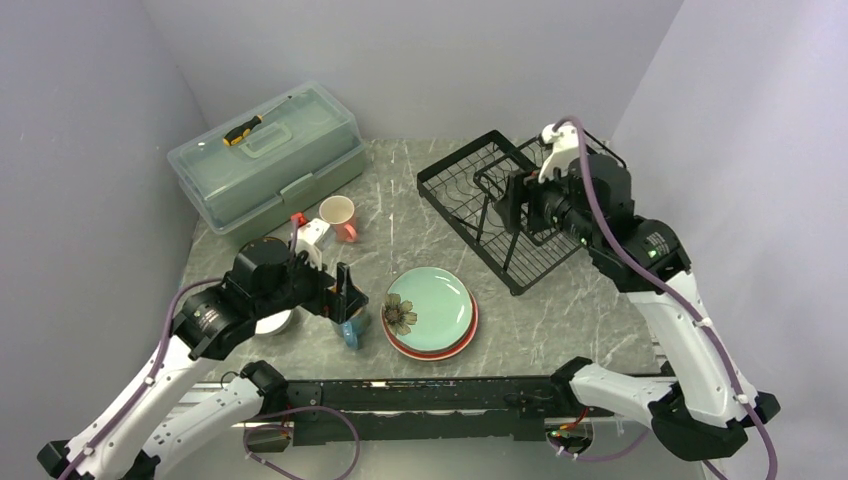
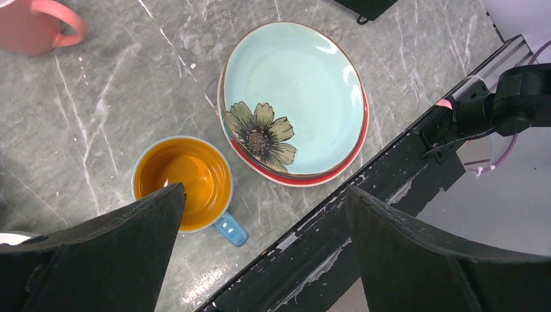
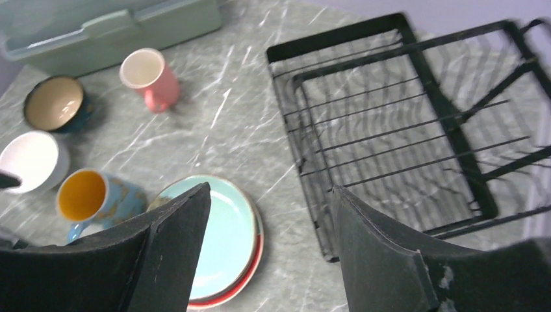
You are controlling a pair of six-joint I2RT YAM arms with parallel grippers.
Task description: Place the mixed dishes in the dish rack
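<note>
A pale green flowered plate [image 1: 433, 305] lies stacked on a red-rimmed plate at the front centre. My open left gripper [image 1: 338, 293] hangs over a blue mug [image 2: 230, 227] with an orange inside. A pink mug [image 1: 337, 215] stands behind. A white bowl [image 3: 32, 162] and a dark bowl [image 3: 53, 104] sit at the left, partly hidden from above. The black wire dish rack [image 1: 465, 220] at the back right holds no dishes that I can see. My right gripper [image 1: 525, 200] is raised over it, open with nothing between its fingers.
A translucent green toolbox [image 1: 250, 170] with a screwdriver [image 1: 243, 130] on its lid takes up the back left. Walls close in at back and sides. Bare counter [image 1: 600, 330] shows at the front right and between the pink mug and rack.
</note>
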